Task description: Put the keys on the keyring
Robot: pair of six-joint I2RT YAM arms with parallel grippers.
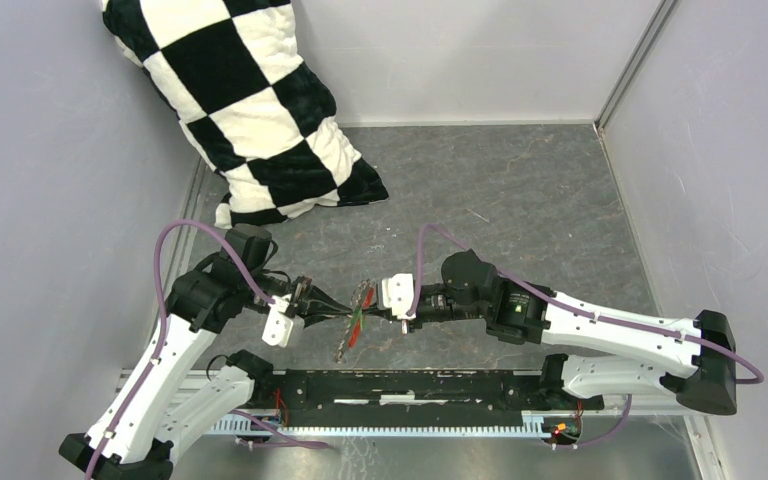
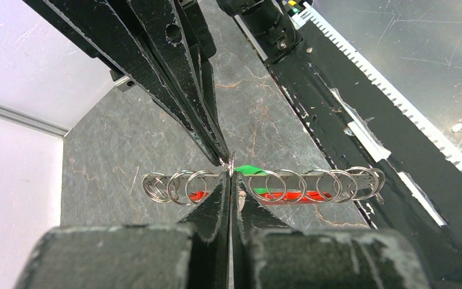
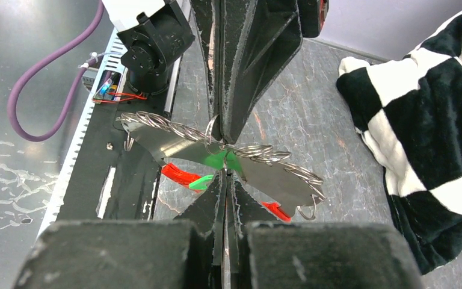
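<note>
A metal strip [image 3: 264, 177] lined with several thin wire rings [image 2: 337, 183] hangs between my two grippers. Red pieces [image 3: 180, 174] and a green piece [image 3: 201, 183] show against and below the strip; whether they are keys or tags, I cannot tell. My left gripper [image 1: 349, 314] is shut at the strip's middle. In the right wrist view one ring [image 3: 208, 141] stands up at its tips, apparently pinched there. Facing it from the other side, my right gripper is shut, its tips close to the left's. Thin silver wire shows at those tips; whether they grip it is unclear.
The floor [image 1: 500, 210] around the arms is clear. A checkered black-and-white cushion [image 1: 260, 130] leans at the back left. Close to the near side runs the dark mounting base [image 1: 400, 400]. Pale walls [image 1: 705, 150] enclose the space.
</note>
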